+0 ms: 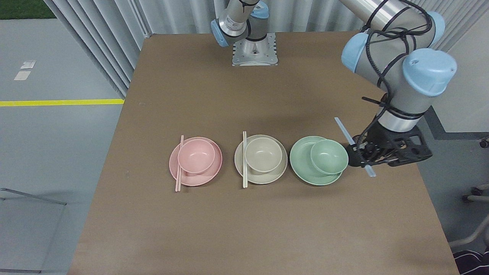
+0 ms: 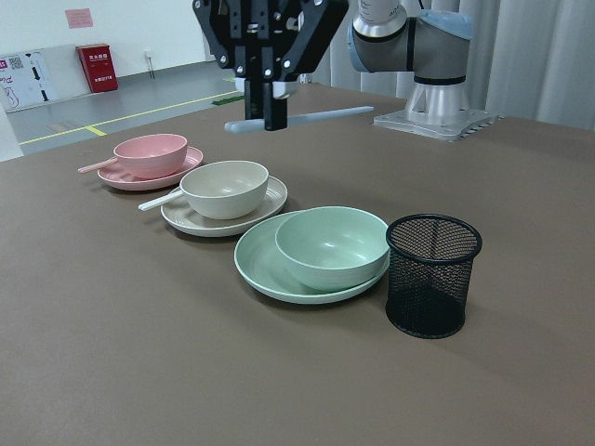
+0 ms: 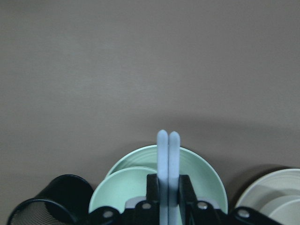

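Note:
My gripper is shut on a pair of pale blue chopsticks (image 3: 173, 159), held raised above the green plate and bowl side, near the mesh cup. The green plate (image 1: 302, 160) carries a green bowl (image 1: 329, 156) toward its right. A cream plate (image 1: 261, 178) with cream bowl (image 1: 263, 153) and white chopsticks (image 1: 245, 176) along its left side sits beside it. The pink plate (image 1: 201, 178) with pink bowl (image 1: 196, 156) and pink chopsticks (image 1: 178, 176) is farthest left.
A black mesh cup (image 2: 428, 297) stands beside the green set, hidden behind my arm in the front view. My own arm's base (image 1: 254, 55) is mounted at the back edge. The table's front and left are clear.

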